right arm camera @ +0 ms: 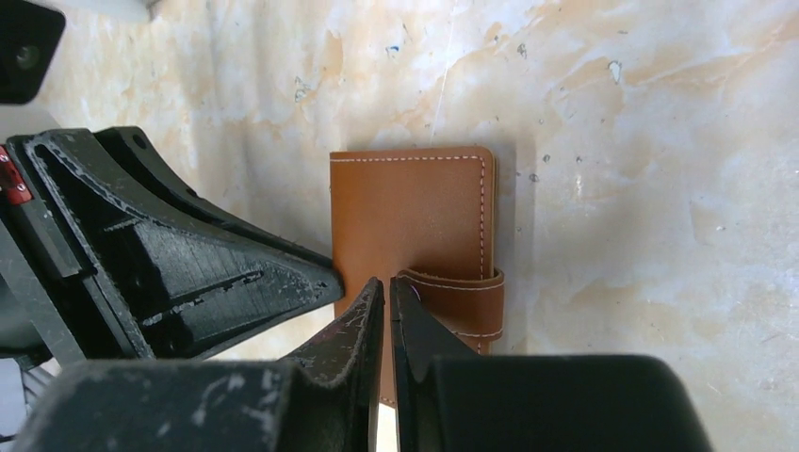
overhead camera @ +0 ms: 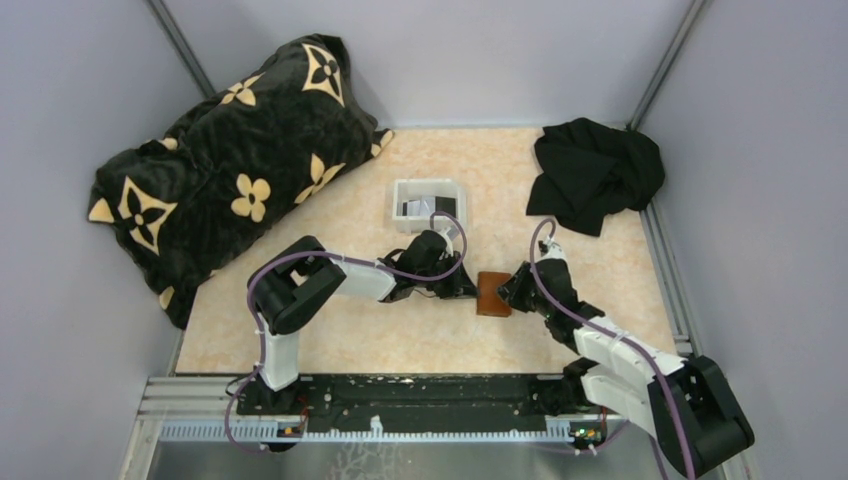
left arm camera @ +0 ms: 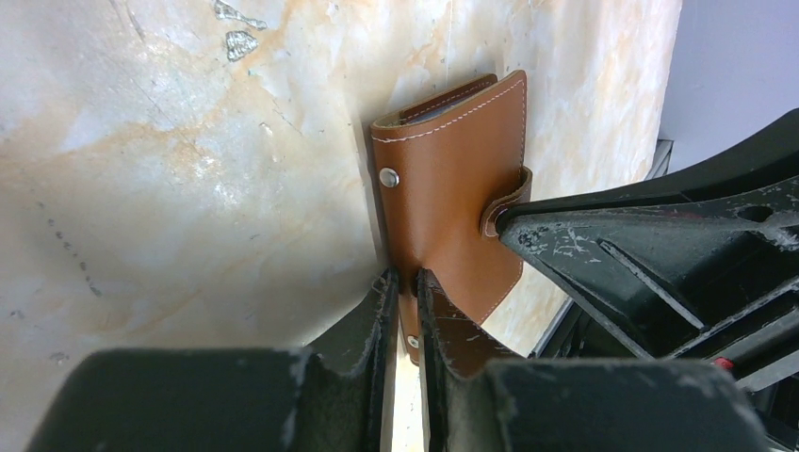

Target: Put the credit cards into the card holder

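Note:
The brown leather card holder (overhead camera: pixel 491 301) lies closed on the table between my two arms. My left gripper is shut on its riveted spine edge. Across the opposite edge folds a strap (right arm camera: pixel 479 306), its stitching showing. At that strap my right gripper is shut, and nothing shows between its fingers; whether the tips touch the leather, I cannot tell. The top view has several flat cards (overhead camera: pixel 422 207) in a white bin (overhead camera: pixel 396 212) behind my left gripper.
A dark patterned cushion (overhead camera: pixel 240 170) fills the back left, and a black cloth (overhead camera: pixel 597 170) lies at the back right. Bare table (overhead camera: pixel 497 180) spreads between the bin and the cloth.

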